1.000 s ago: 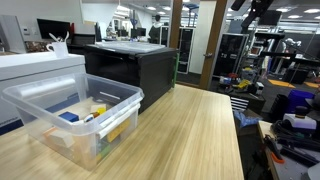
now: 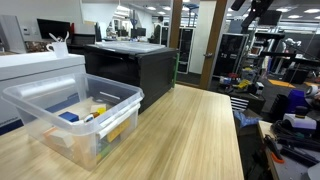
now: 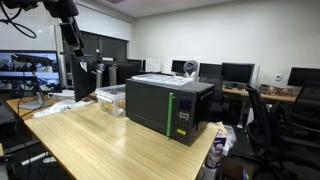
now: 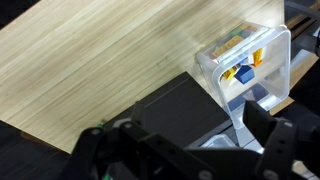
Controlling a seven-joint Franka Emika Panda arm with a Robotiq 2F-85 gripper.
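High above the wooden table (image 3: pixel 110 140) hangs my gripper, its two fingers spread wide in the wrist view with nothing between them. Exterior view 2 has the arm at the upper left. A clear plastic bin (image 2: pixel 75 118) stands on the table, holding a blue item (image 2: pixel 69 117), a yellow one (image 4: pixel 245 74) and other small things. Beside it is a black microwave (image 3: pixel 165 108) with a green strip on its front. From the wrist, the bin lies to the upper right and the dark microwave top (image 4: pixel 170 110) is below centre.
Bare tabletop (image 2: pixel 185 130) extends in front of the bin and microwave. A white cup (image 2: pixel 58 48) with utensils stands behind. Office chairs (image 3: pixel 275 125) and monitors (image 3: pixel 235 77) are beyond the table.
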